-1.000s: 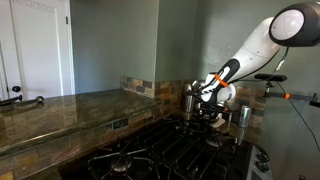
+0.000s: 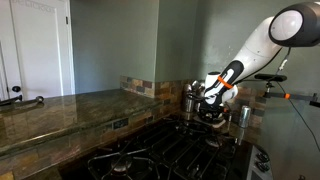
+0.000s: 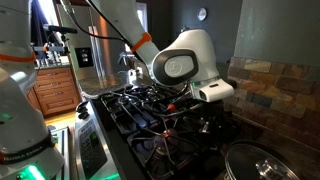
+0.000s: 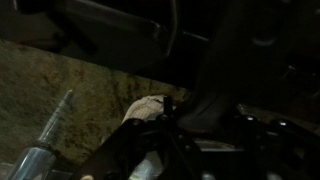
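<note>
My gripper (image 2: pixel 211 113) is low over the far right end of the black stovetop in exterior view 1. The wrist view is very dark, with the gripper along its lower edge. Its fingers are shut on a dark, smooth object (image 4: pixel 212 105) that reaches upward from between them. What that object is, I cannot tell. Close by on the left lies a pale, rounded, cloth-like thing (image 4: pixel 145 108). In exterior view 2 the big white arm joint (image 3: pixel 188 68) hides much of the stove, and the gripper does not show clearly.
A clear bottle (image 4: pixel 42 148) stands left of the gripper on the speckled counter (image 4: pixel 75 105). Black burner grates (image 2: pixel 170 148) cover the stove. A round glass lid (image 3: pixel 258 162) is at the front right. The long counter (image 2: pixel 70 113) is mostly bare.
The arm's wrist end has shifted very slightly over the back of the stove. Nothing else has visibly moved.
</note>
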